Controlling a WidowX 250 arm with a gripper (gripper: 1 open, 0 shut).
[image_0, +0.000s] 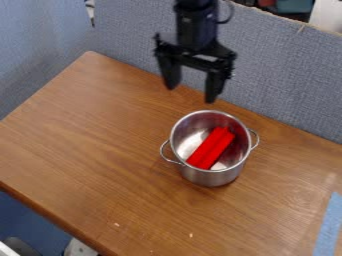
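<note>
My gripper (194, 78) hangs open above and behind a steel pot (210, 172), near the back of the table, with nothing visible between its fingers. The pot stands on the wooden table (94, 150) right of centre, its two wire handles out to the sides. A red elongated object (209, 148) lies diagonally inside it.
A grey padded wall (287, 80) runs along the back of the table. The left half and front of the table are clear. A light blue strip (327, 225) lies at the right edge, and a blue area shows beyond the lower left edge.
</note>
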